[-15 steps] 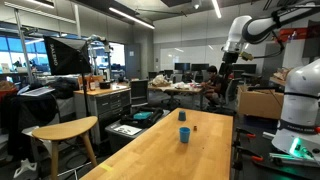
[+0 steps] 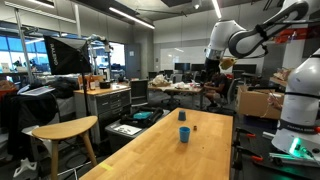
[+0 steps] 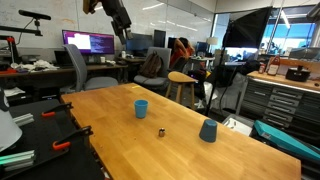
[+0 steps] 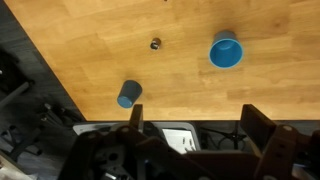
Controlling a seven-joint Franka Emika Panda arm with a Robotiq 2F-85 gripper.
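Observation:
High above the wooden table my gripper (image 2: 213, 72) is open, its two fingers far apart in the wrist view with nothing held between them. A bright blue cup (image 4: 226, 50) stands on the table, its open top facing up. Apart from it is a darker grey-blue cup (image 4: 129, 94), which looks like it rests with its closed end up (image 3: 208, 130). Between the two cups lies a small brownish object (image 4: 155, 44), too small to make out. None of these is touched by the gripper.
Most of the wooden tabletop (image 3: 180, 155) is bare. A round stool (image 2: 66, 130) and a black teal-edged case (image 2: 132, 126) stand beyond the table's edge. In the wrist view, a white-and-black item (image 4: 180, 138) lies past that edge.
The arm has swung its gripper leftward in exterior view 1, farther out over the table. The cups and the small object have not moved.

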